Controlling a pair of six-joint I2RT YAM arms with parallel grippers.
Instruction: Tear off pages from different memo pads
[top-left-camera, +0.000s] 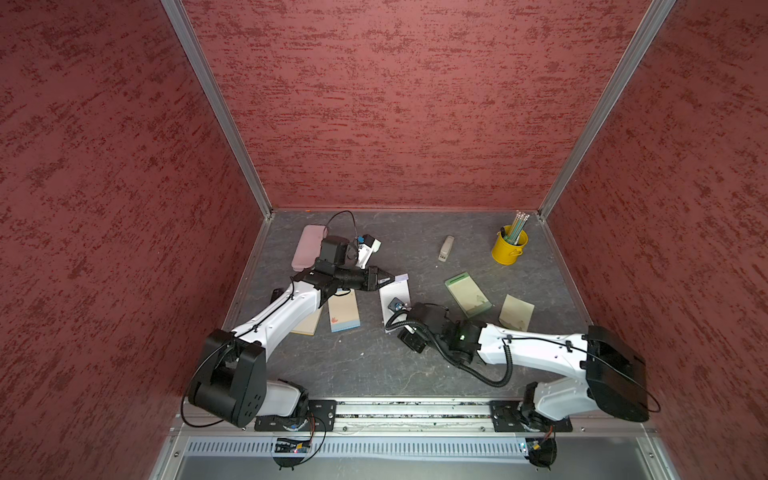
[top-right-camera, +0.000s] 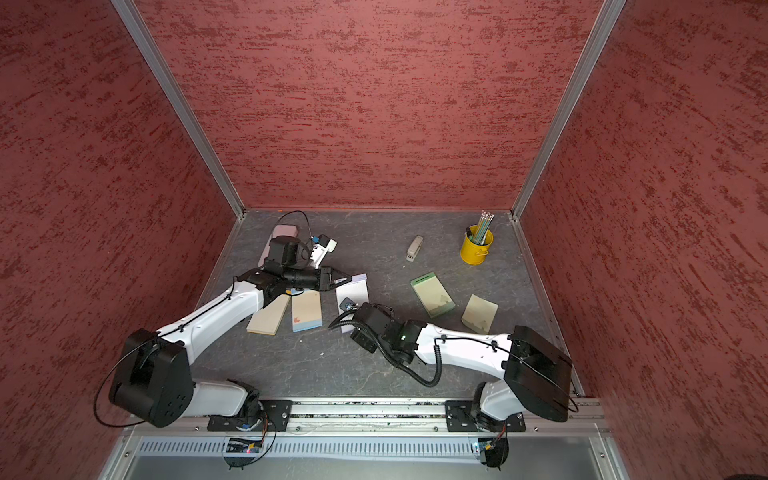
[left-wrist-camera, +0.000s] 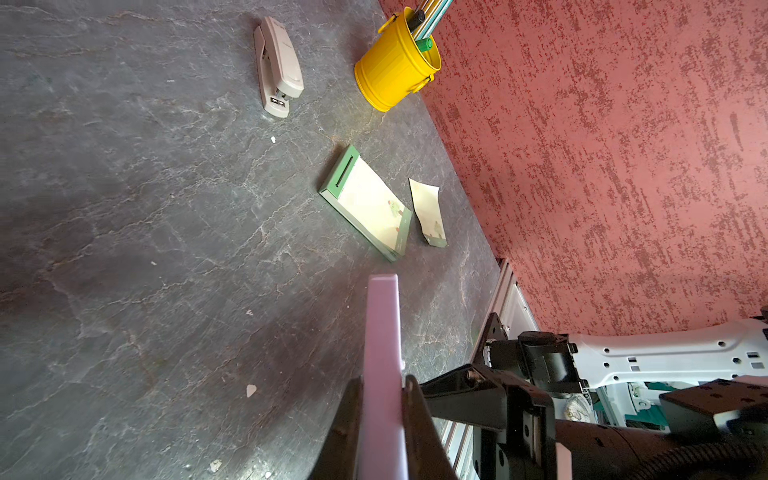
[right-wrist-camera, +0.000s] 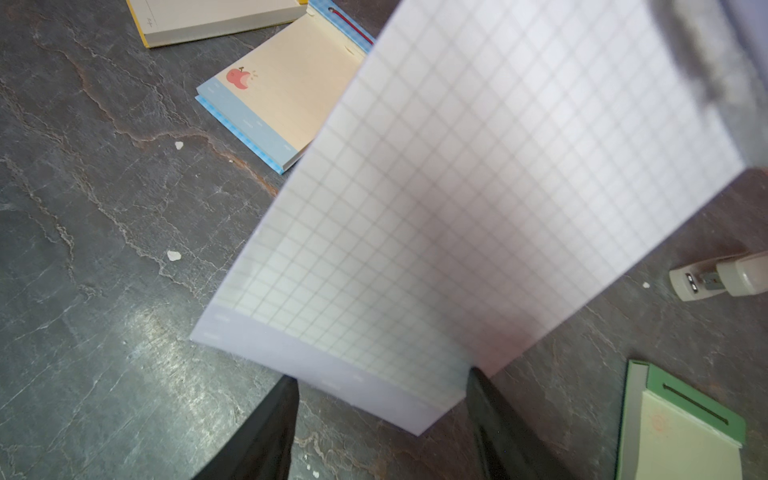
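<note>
My left gripper is shut on the purple-edged memo pad (left-wrist-camera: 382, 344), which is seen edge-on in the left wrist view. In the top left view that white-paged pad (top-left-camera: 393, 293) extends towards the front, its lower part partly covered by my right arm. Grid lines cover the page (right-wrist-camera: 448, 200) facing the right wrist camera, with a lilac strip along its bottom. Around that page's lower corner stands my right gripper, open, its fingers apart; whether either touches the paper I cannot tell.
A blue-edged pad (top-left-camera: 345, 312) and a cream pad (top-left-camera: 307, 322) lie at left. To the right are a green-topped pad (top-left-camera: 469, 294), a loose sheet (top-left-camera: 516, 312), a stapler (top-left-camera: 446, 248) and a yellow pencil bucket (top-left-camera: 507, 249). A pink case (top-left-camera: 308, 246) lies back left.
</note>
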